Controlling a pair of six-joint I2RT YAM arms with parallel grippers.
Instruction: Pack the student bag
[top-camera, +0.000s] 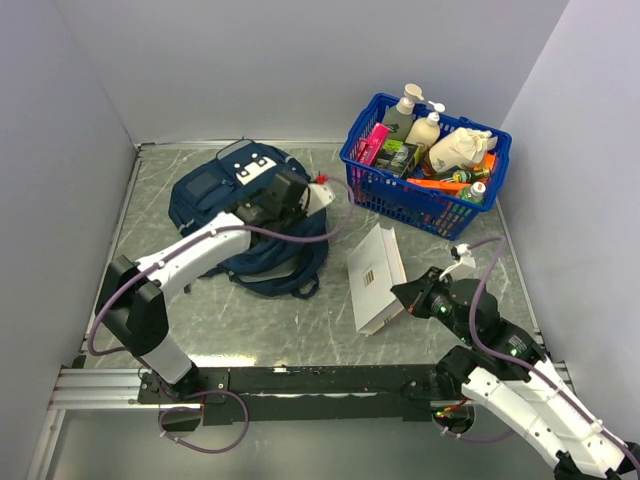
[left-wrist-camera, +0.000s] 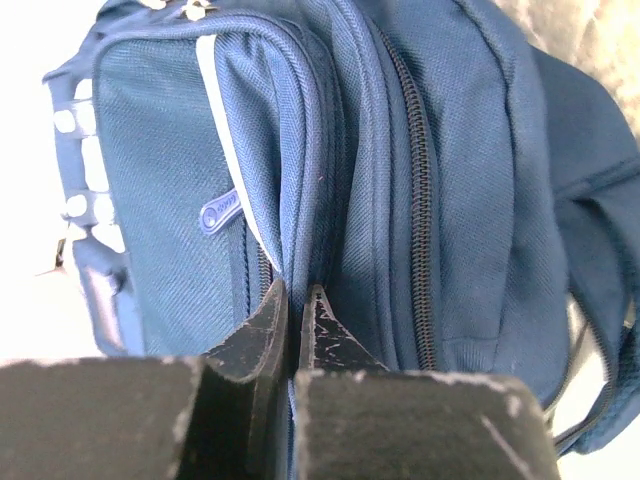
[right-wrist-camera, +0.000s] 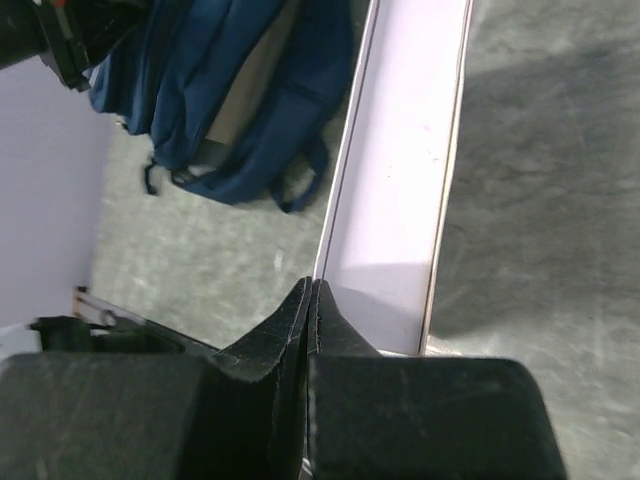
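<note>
The navy backpack (top-camera: 208, 188) lies at the left of the floor, with a gap showing pale inside along its lower right side. My left gripper is shut on a folded edge of its fabric, beside a zipper (left-wrist-camera: 418, 200). A white box-like item (top-camera: 372, 284) stands tilted on the floor between bag and right arm. At its right side, my right gripper (top-camera: 394, 289) is shut. In the right wrist view the fingertips (right-wrist-camera: 300, 300) meet the near corner of the white item; whether a thin edge sits between them cannot be seen.
A blue basket (top-camera: 405, 200) full of bottles, packets and a white pouch stands at the back right. Grey walls close in the sides and back. Bare floor (top-camera: 250, 325) lies in front of the bag.
</note>
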